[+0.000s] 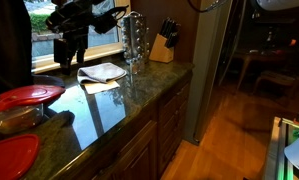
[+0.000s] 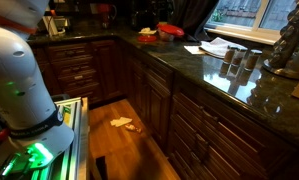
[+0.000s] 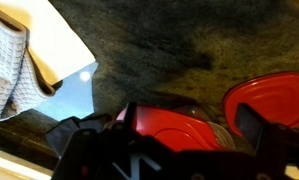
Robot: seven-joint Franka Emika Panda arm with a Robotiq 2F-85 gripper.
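Note:
My gripper (image 1: 71, 66) hangs over the counter near the window, open with nothing visible between its fingers. In the wrist view its dark fingers stand apart at the bottom, in front of a red lid (image 3: 171, 130). A glass container (image 1: 19, 121) with a red lid (image 1: 27, 97) sits at the counter's left end. Another red lid (image 1: 11, 156) lies flat nearer the front. A folded cloth (image 1: 101, 72) rests on a pale sheet or board (image 1: 101, 87), to the right of the gripper.
The dark stone counter (image 1: 124, 112) is bare along its front. A knife block (image 1: 164, 45) and a metal rack (image 1: 135, 38) stand at the back. Several jars (image 2: 247, 60) show in exterior view 2. Pale items (image 2: 121, 122) lie on the wooden floor.

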